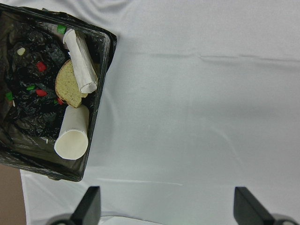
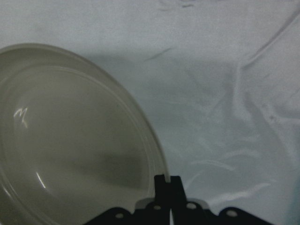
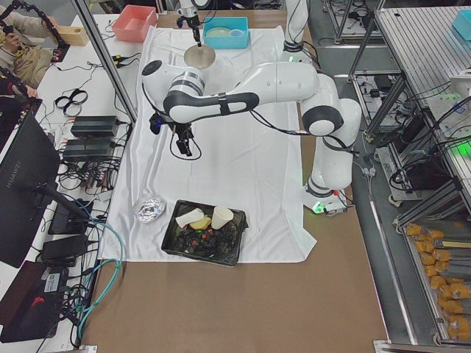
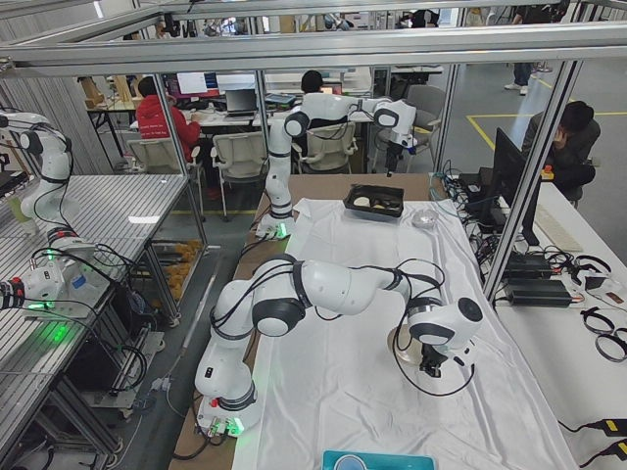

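A black lined tray (image 3: pixel 181 240) holds a paper cup (image 1: pixel 75 129), a crumpled white wrapper (image 1: pixel 80 61), a bread slice (image 1: pixel 66 84) and small red and green bits. My left gripper (image 3: pixel 183 147) hangs above the cloth, beyond the tray; in the left wrist view it (image 1: pixel 167 206) is open and empty. A beige plate (image 2: pixel 70 126) is held above the cloth by my right gripper, whose fingers are together on its rim.
A blue bin (image 3: pixel 227 43) stands at the far end beside the plate. A crumpled foil item (image 3: pixel 149 208) lies beside the tray. The middle of the white cloth (image 4: pixel 392 245) is largely clear.
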